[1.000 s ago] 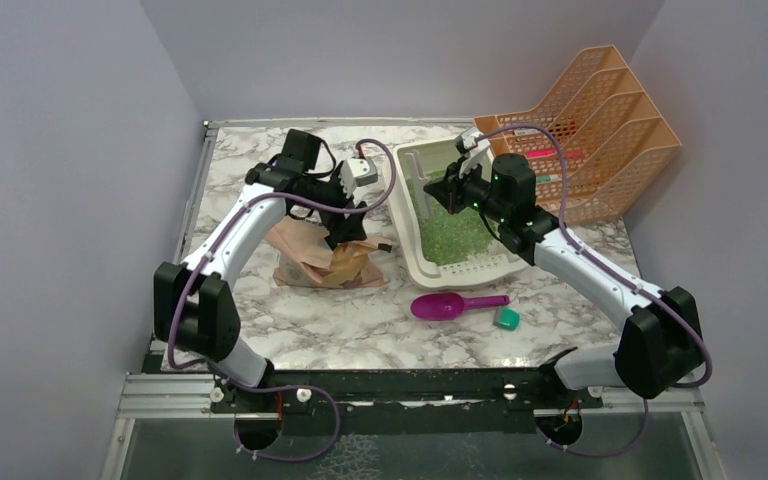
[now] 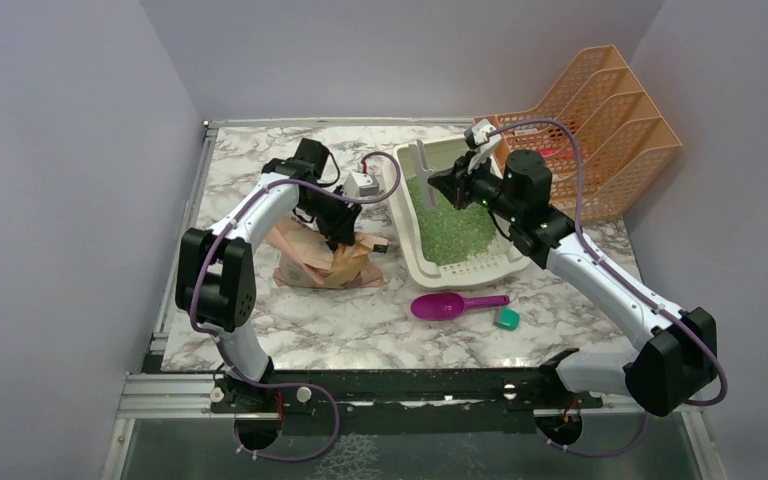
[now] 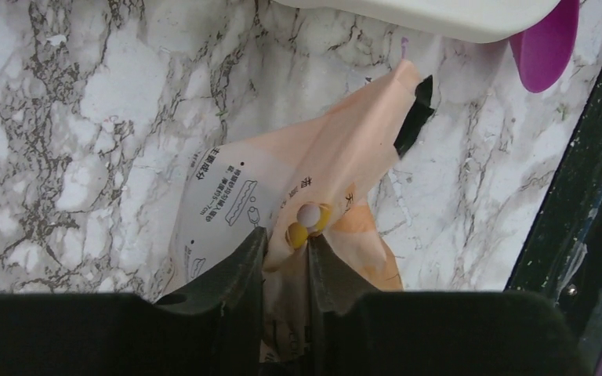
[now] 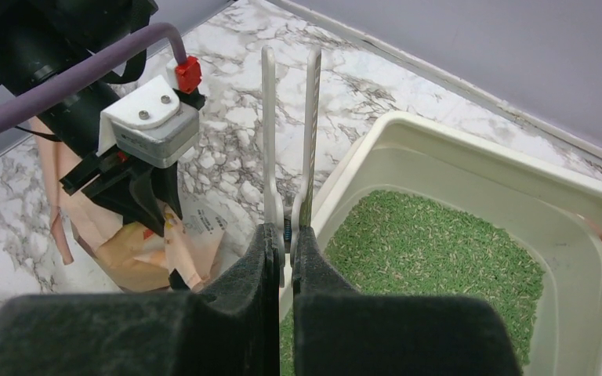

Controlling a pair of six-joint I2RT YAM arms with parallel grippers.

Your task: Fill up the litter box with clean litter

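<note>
The crumpled paper litter bag lies left of the litter box, which has green pellets across its floor. My left gripper is down on the bag's folded top, paper between its fingers; whether they grip it tightly is unclear. My right gripper is shut on a pale plastic piece with two long upright prongs, held above the box's left side. A purple scoop lies in front of the box.
An orange slotted rack stands behind the box at the right. A small green object lies beside the scoop. The front-left table is clear.
My left arm has moved slightly toward the front and down onto the bag. My right arm has shifted slightly up and rightward, still holding the pale piece.
</note>
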